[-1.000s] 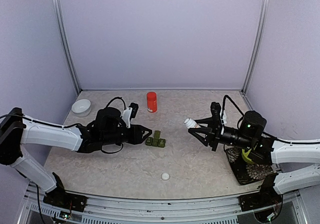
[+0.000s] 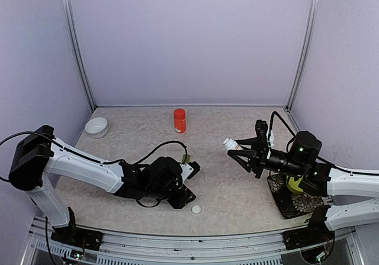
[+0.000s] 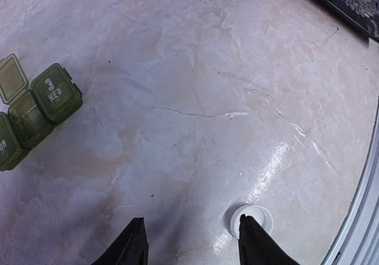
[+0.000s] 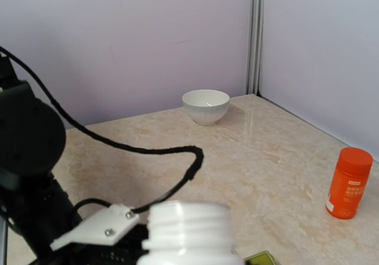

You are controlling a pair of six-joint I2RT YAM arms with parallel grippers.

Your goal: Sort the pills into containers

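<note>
My left gripper is low over the table, open, with nothing between its fingers; just right of it in the left wrist view lies a round white cap (image 3: 251,220), also seen in the top view (image 2: 196,209). My right gripper holds a white open-necked bottle (image 2: 231,144) raised above the table, its top filling the bottom of the right wrist view (image 4: 188,232). The green pill case (image 3: 53,93) with lidded compartments sits at the left wrist view's left, mostly hidden by my left arm from above.
An orange bottle (image 2: 179,120) stands at the back middle, a white bowl (image 2: 96,126) at the back left. A dark patterned tray (image 2: 284,206) with a yellow-green item lies at the right under my right arm. The table's front rail (image 3: 355,217) is close to the cap.
My left gripper has moved forward and down toward the front edge, near the cap, now covering the pill case in the top view. The right arm shifted slightly right, still holding the bottle.
</note>
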